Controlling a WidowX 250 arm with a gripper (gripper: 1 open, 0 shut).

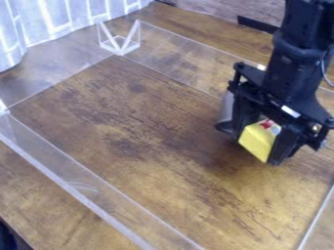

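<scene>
My black gripper (268, 127) hangs over the right side of a clear-walled area, shut on a yellow object (259, 144) with a small red-and-white patch on top. A grey object (228, 104) is partly visible behind the gripper; the rest of it is hidden by the arm.
Clear acrylic walls (70, 179) border the wooden floor (117, 137). A small clear bracket (119, 37) stands at the back left corner, near a white curtain (39, 24). The left and middle of the floor are clear.
</scene>
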